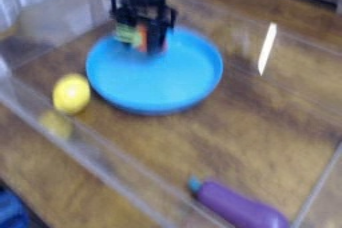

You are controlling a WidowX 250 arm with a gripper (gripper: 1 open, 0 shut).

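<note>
The black gripper [142, 24] is over the back of a blue plate [156, 77], shut on a blurred orange carrot with a green top [131, 35]; the motion blur hides its exact shape and whether it touches the plate. A yellow lemon [72, 93] lies on the wooden surface left of the plate. A purple eggplant [239, 203] lies at the bottom right.
Clear walls border the wooden work surface [241, 122] on the left and right. The middle and right of the surface, between plate and eggplant, are bare. A blue object [10, 210] sits at the lower left, outside the wall.
</note>
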